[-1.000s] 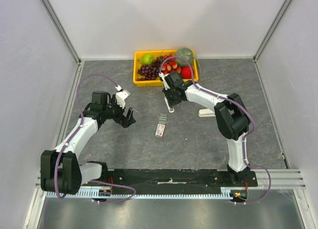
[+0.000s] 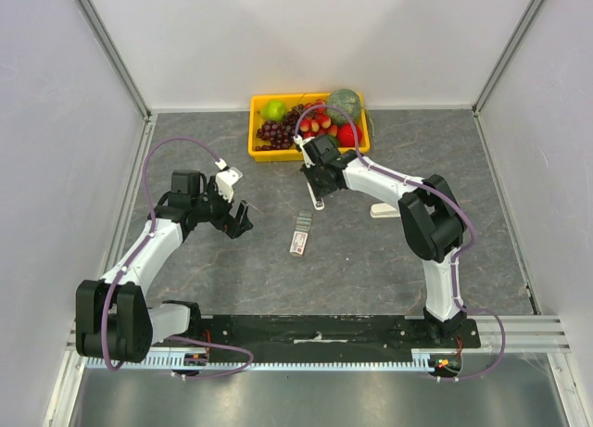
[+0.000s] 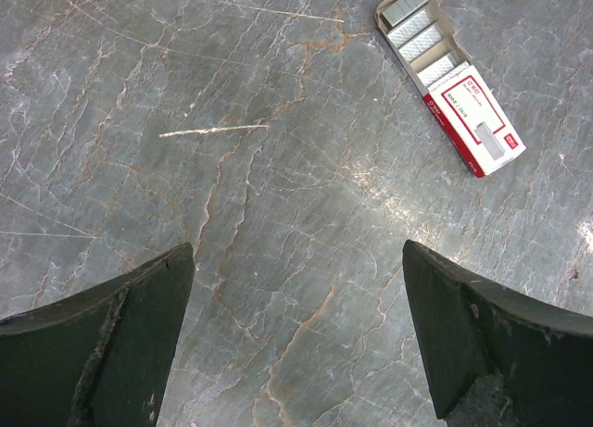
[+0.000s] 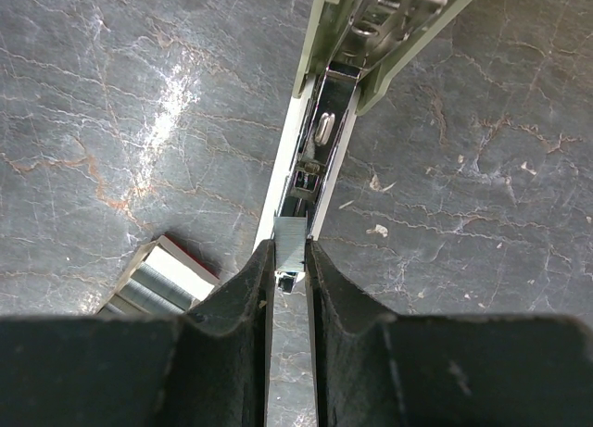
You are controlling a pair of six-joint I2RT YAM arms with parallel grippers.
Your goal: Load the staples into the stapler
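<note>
The opened stapler [image 4: 320, 140] lies on the table, pale base with metal channel and green top raised, beneath my right gripper. A grey staple strip [image 4: 290, 237] is at the channel's near end, between the right fingertips, which are close together; whether they grip it is hard to tell. In the left wrist view the red-and-white staple box [image 3: 473, 121] lies open with more strips inside; it also shows [image 2: 298, 243] in the top view, centre of the table. My left gripper hangs open over bare table left of the box, nothing between its fingers.
A yellow crate [image 2: 261, 154] of fruit stands at the back centre, just behind the stapler. A pale oblong object [image 2: 384, 211] lies right of centre, partly hidden by the right arm. The front middle and both back corners of the table are clear.
My right gripper has shifted very slightly at the stapler. The left arm and the box have not visibly moved.
</note>
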